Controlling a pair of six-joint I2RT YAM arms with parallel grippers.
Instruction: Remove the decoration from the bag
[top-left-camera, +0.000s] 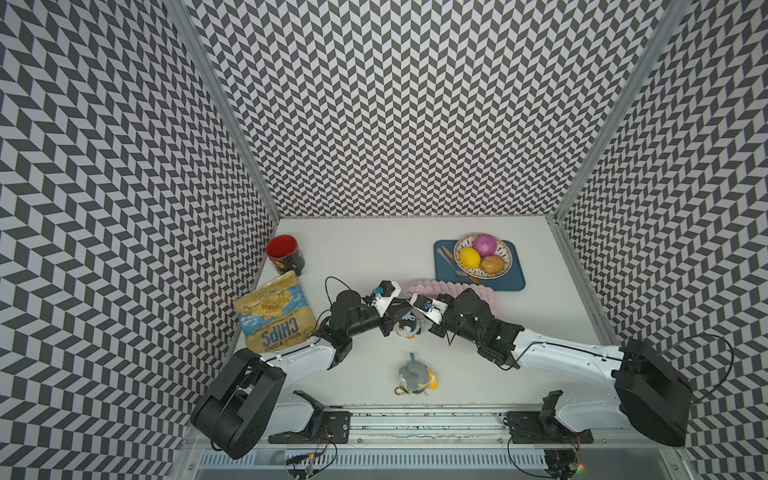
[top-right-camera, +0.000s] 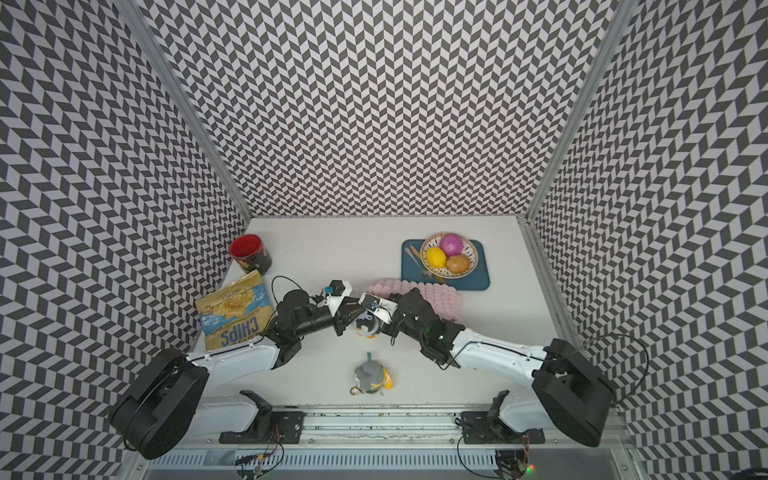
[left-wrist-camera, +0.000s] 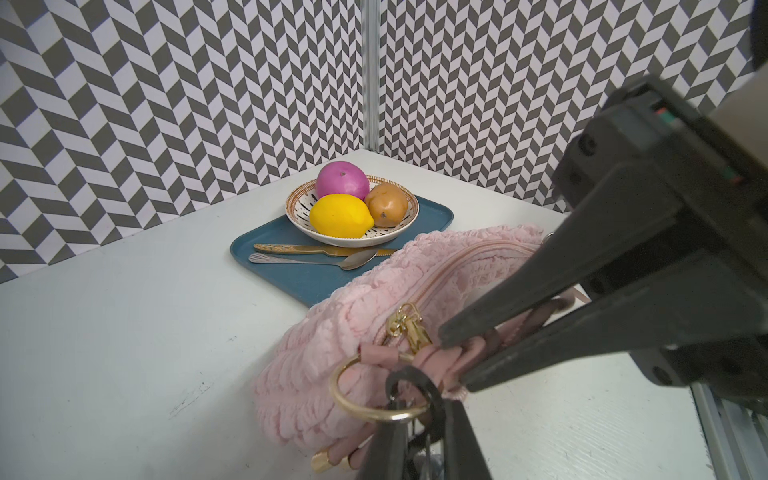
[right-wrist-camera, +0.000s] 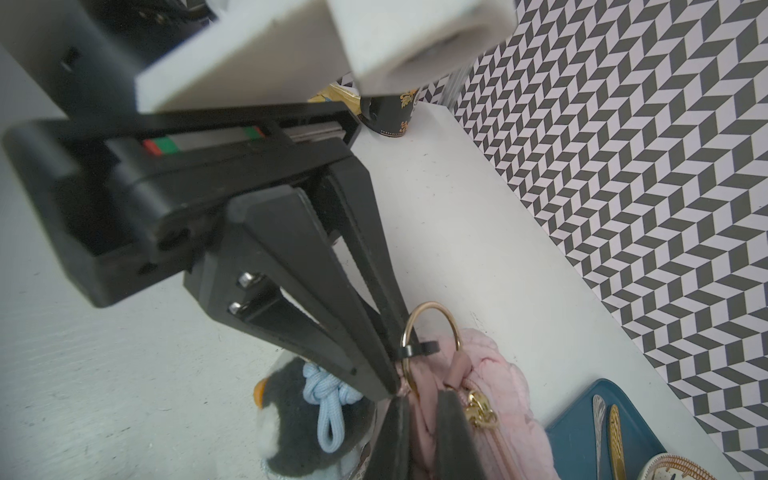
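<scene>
The pink bag (left-wrist-camera: 344, 344) lies on the table, with its gold ring (left-wrist-camera: 342, 392) and pink strap (right-wrist-camera: 426, 392) drawn up between the two grippers. A grey-and-white plush (right-wrist-camera: 300, 424) with a blue knotted cord (right-wrist-camera: 328, 396) hangs below them. My left gripper has its fingers a little apart around a black loop (left-wrist-camera: 416, 380) that passes through the ring. My right gripper is shut on the pink strap beside the ring. How the plush joins the loop is hidden by the fingers.
Another grey plush (top-left-camera: 416, 376) lies near the table's front edge. A blue tray (top-left-camera: 516, 276) with a fruit bowl (top-left-camera: 506, 268) is behind the bag. At the left stand a mug (top-left-camera: 285, 254) and a chips bag (top-left-camera: 276, 312). The back middle is clear.
</scene>
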